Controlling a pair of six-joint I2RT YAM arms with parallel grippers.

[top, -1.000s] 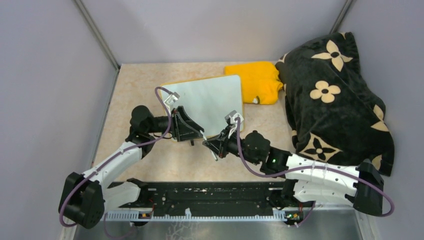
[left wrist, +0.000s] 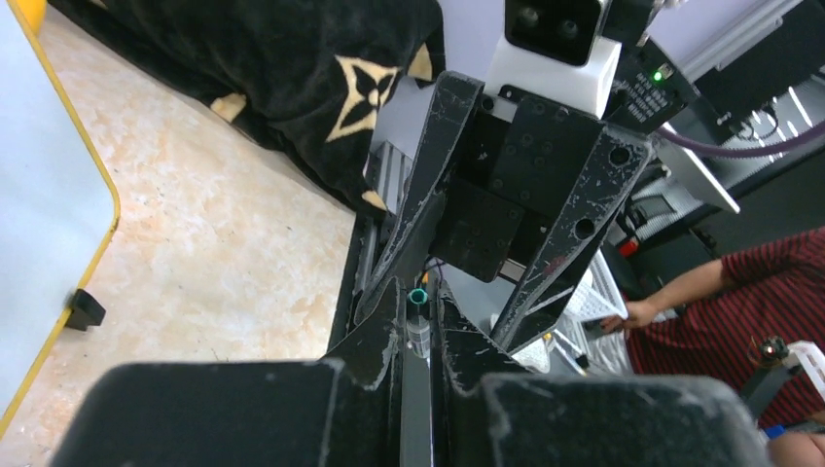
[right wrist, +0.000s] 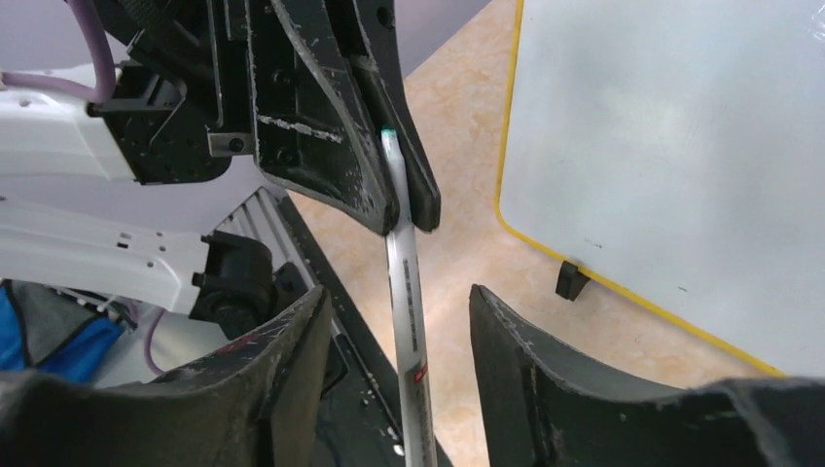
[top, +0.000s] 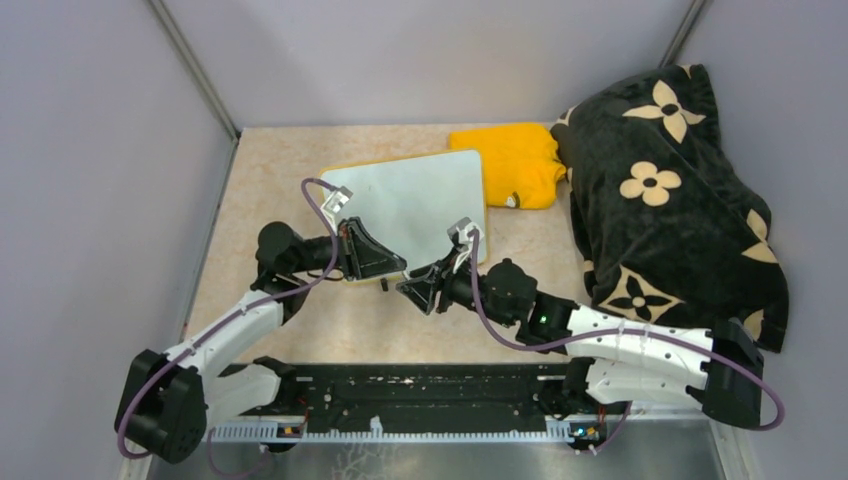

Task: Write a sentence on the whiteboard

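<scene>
A slim white marker with a green end hangs from my left gripper, which is shut on that end. In the left wrist view, the marker's green tip shows between the left fingertips. My right gripper is open around the marker; in the right wrist view its fingers stand on either side, with a visible gap to each. The whiteboard, white with a yellow rim, lies behind both grippers and looks blank where visible. Its near edge is partly covered by the arms in the top view.
A yellow cloth lies at the board's right corner. A dark patterned blanket fills the right side. A small black block sits at the board's near edge. Bare tabletop shows in front.
One second ago the right gripper was shut on the marker and the left fingers were spread at its end. The left has since shut on that end; the right has opened.
</scene>
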